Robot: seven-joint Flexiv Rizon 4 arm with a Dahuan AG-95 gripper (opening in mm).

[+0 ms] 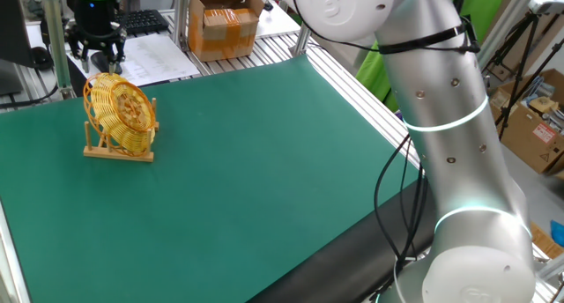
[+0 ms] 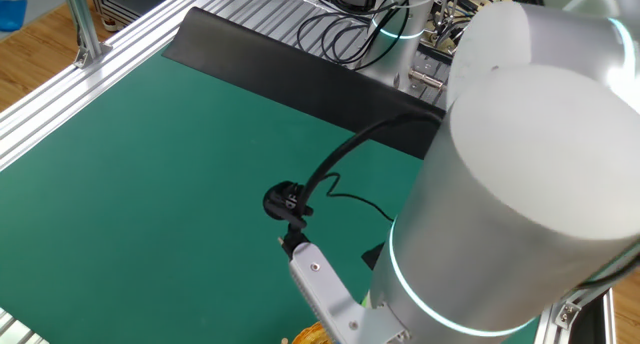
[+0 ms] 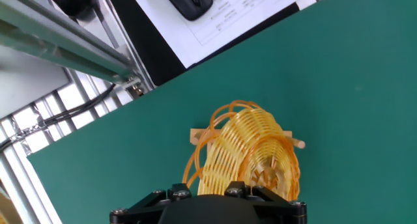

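A yellow wicker basket [image 1: 122, 114] with orange trim leans on its side in a small wooden rack [image 1: 119, 154] on the green mat. In the wrist view the basket [image 3: 251, 149] lies just past my gripper, its looped handle to the left; the gripper's body covers its near part. My black gripper [image 1: 101, 67] hangs pointing down by the basket's upper edge in exterior view 1, its fingers spread and holding nothing. Whether a fingertip touches the basket cannot be told. Only a sliver of the basket [image 2: 312, 335] shows in exterior view 2.
Beyond the mat's far edge lie a paper sheet [image 3: 225, 15], a black mouse [image 3: 189, 1] and a keyboard [image 1: 144, 21]. A cardboard box [image 1: 224, 25] stands behind. A metal post [image 1: 55, 39] rises near the gripper. The green mat's middle and right are bare.
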